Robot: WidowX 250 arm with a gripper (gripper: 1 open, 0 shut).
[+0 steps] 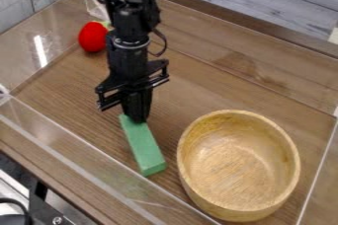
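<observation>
My black gripper (132, 99) is low over the wooden tabletop, its fingers around the upper end of a long green block (142, 146) that lies flat and points toward the front. Whether the fingers close on the block or only rest by it is hard to tell.
A large wooden bowl (238, 165) sits at the front right, close beside the block. A red round object (93, 37) lies at the back left, with a pale item behind it. The back and middle right of the table (244, 56) are clear.
</observation>
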